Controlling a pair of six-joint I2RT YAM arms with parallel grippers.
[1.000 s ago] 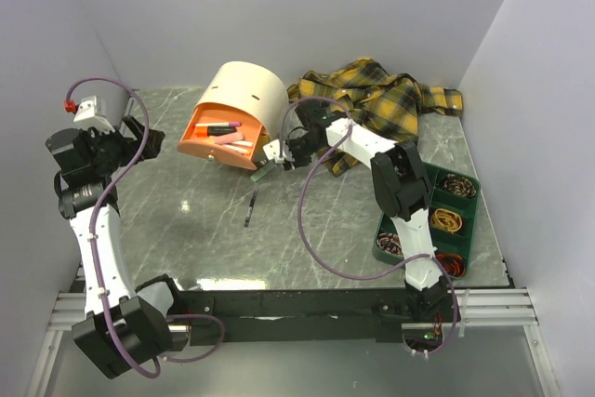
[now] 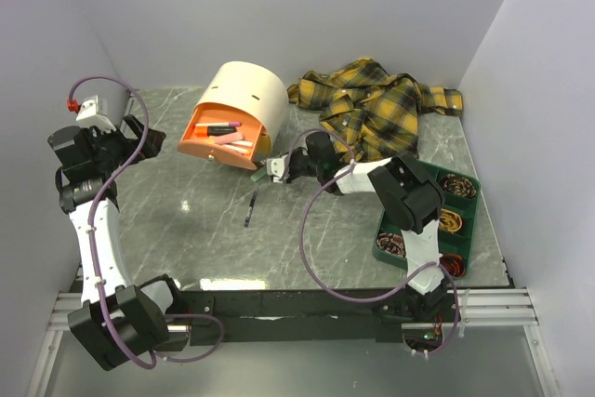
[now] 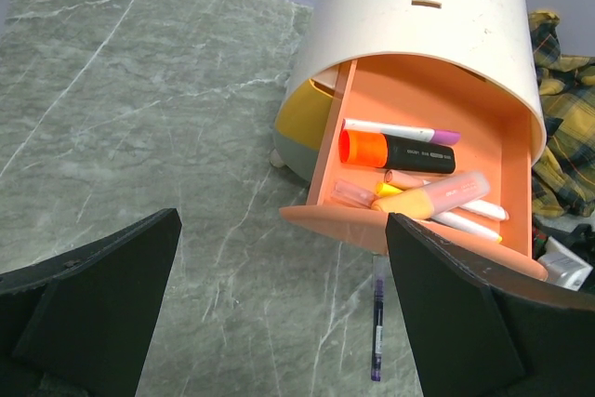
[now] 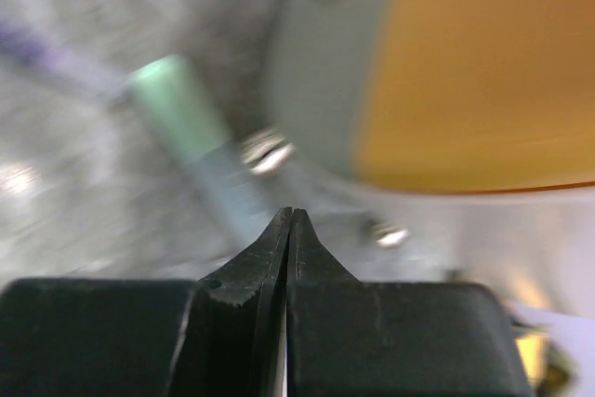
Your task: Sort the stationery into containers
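Observation:
A white rounded box (image 2: 244, 90) has its orange drawer (image 2: 200, 146) out, holding markers, a black-and-orange highlighter (image 3: 418, 154) and a pink highlighter (image 3: 451, 191). A dark pen (image 3: 377, 332) lies on the marble in front. My right gripper, shut with nothing visible between its fingers, is low beside the box's right front, near a blurred green-capped item (image 4: 172, 104) on the table. My left gripper is open and empty, raised at the far left of the top view, facing the drawer.
A crumpled plaid shirt (image 2: 372, 99) lies at the back right. A green compartment tray (image 2: 428, 174) with coiled bands stands at the right. The table's left and front middle are mostly clear.
The right arm has shifted slightly down toward the front in the top view, its gripper staying near the box's right side. The left arm is nearly still.

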